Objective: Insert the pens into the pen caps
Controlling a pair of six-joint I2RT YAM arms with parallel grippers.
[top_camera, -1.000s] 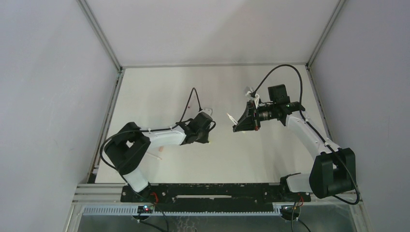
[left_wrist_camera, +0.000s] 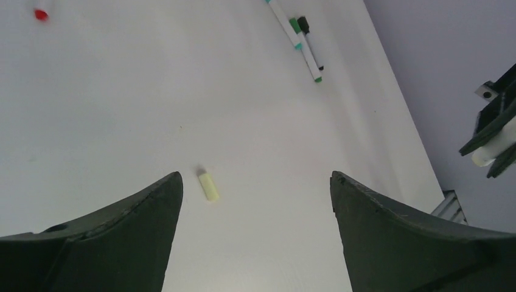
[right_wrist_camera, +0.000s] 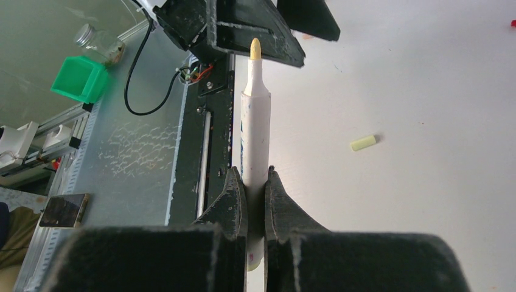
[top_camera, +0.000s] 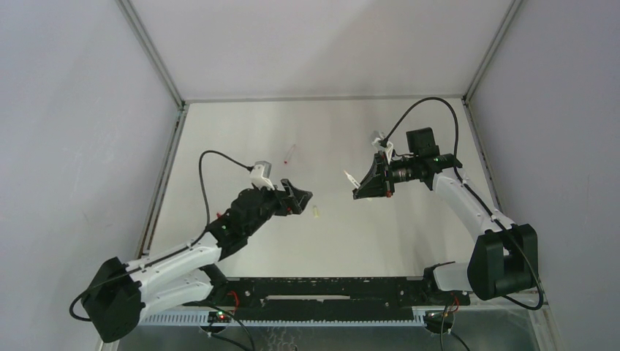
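My right gripper is shut on a white pen [right_wrist_camera: 255, 125], its bare yellow tip pointing up in the right wrist view. The same pen [top_camera: 351, 178] shows above the table in the top view. A small pale yellow cap lies on the table between the arms, also seen as the cap [left_wrist_camera: 208, 186] in the left wrist view. My left gripper stands open above the table with nothing between its fingers, the cap showing below, nearer its left finger.
Several capped pens [left_wrist_camera: 308, 52] lie together at the upper right of the left wrist view. A red-ended pen [top_camera: 289, 154] rests farther back. The table [top_camera: 343, 248] is mostly clear around the cap.
The left gripper was low over the yellow cap; it has since lifted and turned, its arm swinging toward the front left. The cap stays on the table. The right arm holds still.
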